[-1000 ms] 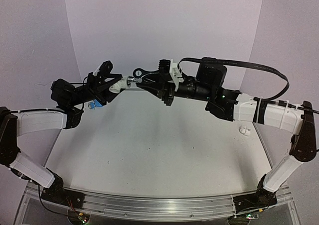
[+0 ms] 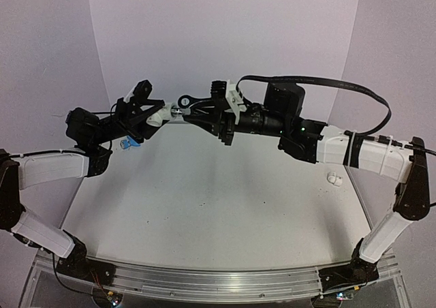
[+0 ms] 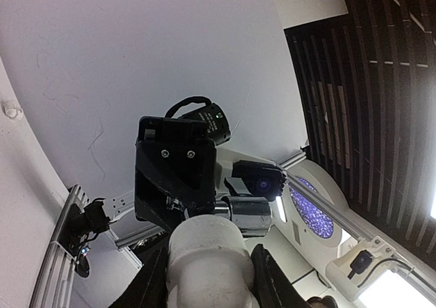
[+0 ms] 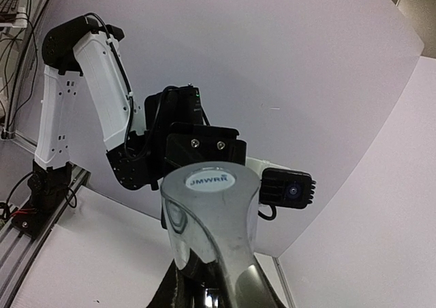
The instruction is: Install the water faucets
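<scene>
A white pipe fitting (image 3: 210, 267) is clasped by my left gripper (image 2: 154, 114), with one of its black fingers on each side of it. From the right, my right gripper (image 2: 197, 114) is shut on the chrome faucet (image 4: 212, 216), whose lettered handle faces the right wrist camera. High over the table, the faucet's chrome end (image 2: 178, 111) meets the mouth of the white fitting. In the left wrist view, chrome metal (image 3: 248, 212) shows just beyond the fitting. Whether the threads are engaged is hidden.
At the table's back left lies a small blue object (image 2: 129, 142). Another white fitting (image 2: 334, 178) rests near the right edge. The white table (image 2: 218, 206) is otherwise bare, with walls on three sides and a metal rail (image 2: 218, 284) in front.
Both grippers, with the fitting and faucet between them, have shifted slightly left in the top view. Each part stays in its gripper.
</scene>
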